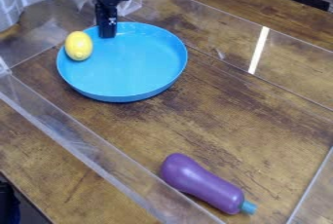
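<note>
A blue plate [130, 70] rests on the wooden table at the upper left. A yellow lemon-like object [78, 46] sits on its left edge. My dark gripper [107, 25] is at the plate's back rim, right of and above the yellow object; whether the gripper is open or shut is hard to make out. A purple eggplant-like toy [204, 183] with a teal tip lies at the front right.
Clear plastic edges run along the left and right sides of the table. The middle of the tabletop is bare wood.
</note>
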